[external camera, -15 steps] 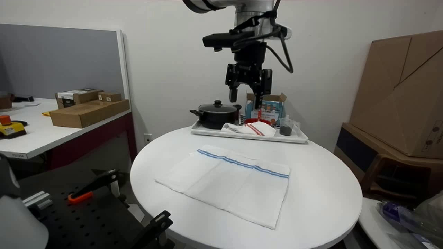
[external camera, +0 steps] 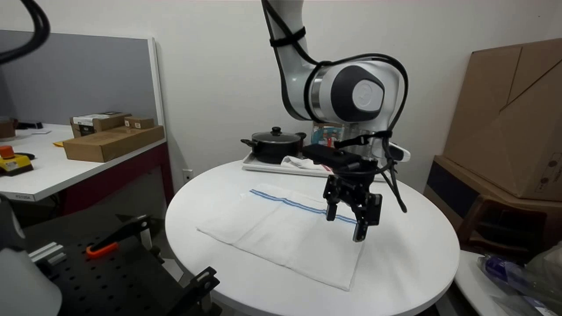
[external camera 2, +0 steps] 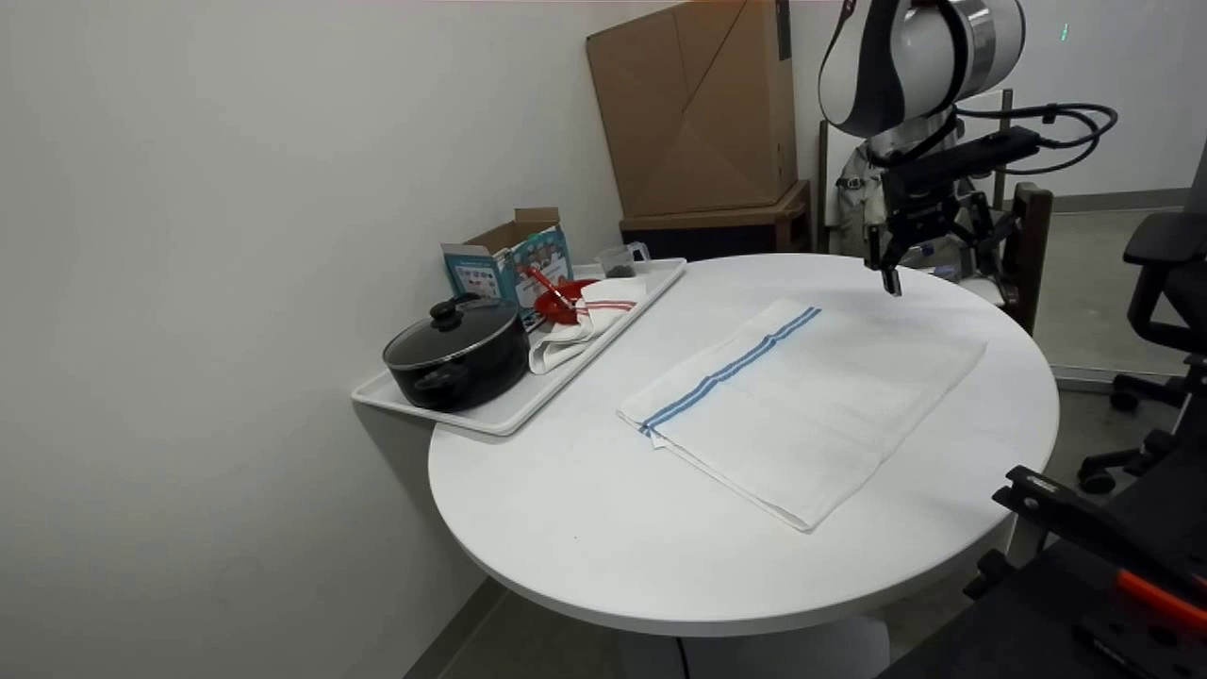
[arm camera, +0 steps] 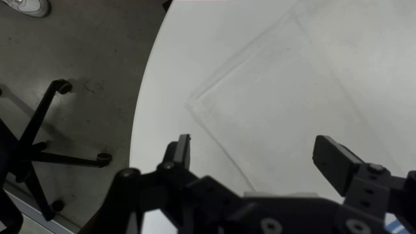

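A white cloth [external camera: 295, 231] with blue stripes lies flat on the round white table [external camera 2: 543, 515]. In exterior view 2 its striped side [external camera 2: 730, 373] faces the tray. My gripper [external camera: 345, 225] is open and empty, above the cloth's right side in exterior view 1. From exterior view 2 the gripper [external camera 2: 883, 266] appears beyond the cloth's far end. The wrist view puts a plain corner of the cloth [arm camera: 257, 113] ahead of the spread fingers [arm camera: 335, 163], with a bit of blue stripe at the lower right.
Along the wall, a white tray [external camera 2: 509, 421] holds a black pot [external camera 2: 458, 351], a red-striped towel [external camera 2: 583, 328], a red bowl, a box [external camera 2: 526, 266] and a clear cup [external camera 2: 619, 262]. Bare tabletop surrounds the cloth. The table's edge [arm camera: 136, 109] is close to the gripper.
My gripper has come down from above the tray, moving right and toward the front, to low over the cloth's right side. It stays open, and the cloth lies as before.
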